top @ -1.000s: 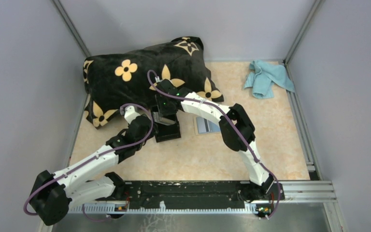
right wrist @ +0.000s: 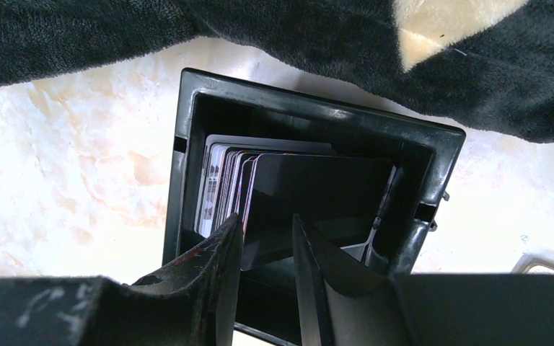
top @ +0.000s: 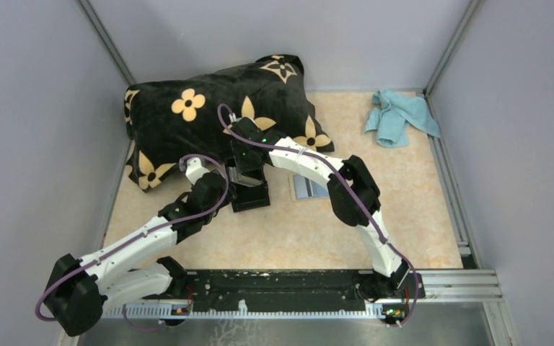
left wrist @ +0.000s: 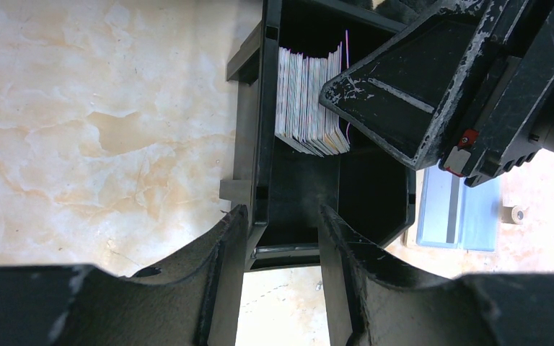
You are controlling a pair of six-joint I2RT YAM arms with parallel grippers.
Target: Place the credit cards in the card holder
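A black open box (top: pixel 251 203) holds a row of upright cards (left wrist: pixel 304 101). One dark-faced card leans apart from the others; its thin edge shows in the left wrist view. My right gripper is over the cards, its fingers part open around the area of that card's edge; whether either finger touches it cannot be made out. The left gripper stands part open over the empty near end of the box, nothing between its fingers. To the right lies a flat light-blue case (left wrist: pixel 480 213) on a pale board.
Behind the box rises a black patterned cushion (top: pixel 209 108), close to its far end. A blue cloth (top: pixel 402 119) lies at the back right. A small roll (left wrist: pixel 513 215) sits beside the light-blue case. Table to the right and in front is otherwise free.
The cable at the right gripper's wrist has shifted slightly to the left. Otherwise the arms, box and cards look the same in the top view.
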